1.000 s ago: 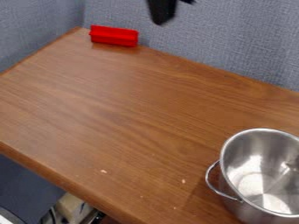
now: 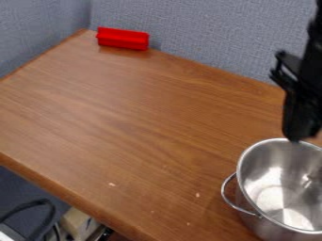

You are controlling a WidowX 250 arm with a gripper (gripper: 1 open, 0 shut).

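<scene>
My gripper [image 2: 297, 122] is a dark, blurred shape at the right edge, above the back rim of a steel pot [image 2: 274, 188] with a side handle at the lower right. Its tip points down and looks shut, with nothing visible held. A red block [image 2: 123, 39] lies at the back left of the wooden table.
The wooden table [image 2: 126, 113] is clear across its middle. Grey padded walls [image 2: 201, 28] stand behind and at the left. Cables show below the front edge at the lower left.
My gripper has moved right and down, from the top middle of the view to just above the pot. The pot and red block have stayed put.
</scene>
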